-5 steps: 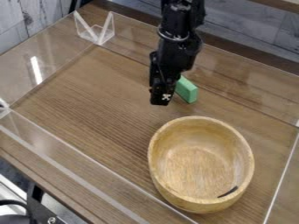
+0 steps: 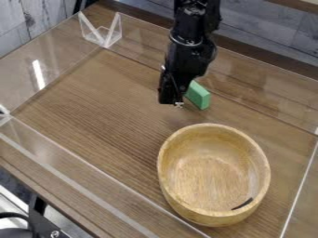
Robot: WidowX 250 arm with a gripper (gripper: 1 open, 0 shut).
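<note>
The black gripper hangs over the middle of the wooden table, just left of a small green block that lies on the tabletop. Its fingers look shut, with nothing visible between them. Part of the block's left side is close to or behind the gripper; whether they touch cannot be told.
A large tan bowl sits at the front right with a small dark object at its rim or inside. A clear plastic piece stands at the back left. The left and centre of the table are clear.
The gripper has shifted very slightly around the same spot beside the green block. The block and bowl look unmoved.
</note>
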